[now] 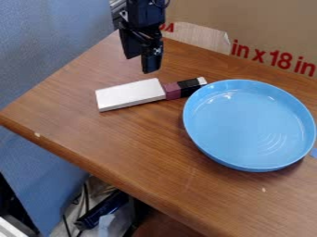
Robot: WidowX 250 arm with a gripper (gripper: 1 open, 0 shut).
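My black gripper [139,57] hangs over the back of the wooden table, above and behind a flat white bar [129,93] with a maroon and black end [183,88]. Its fingers point down; whether they are open or shut is unclear. A blue plate [247,124] sits on the right side of the table, beside the bar's dark end.
A cardboard box [262,28] with red lettering stands along the back. The table [118,139] is clear at the front and left. Its left edge drops off toward a blue surface [37,65] and some clutter on the floor at lower left.
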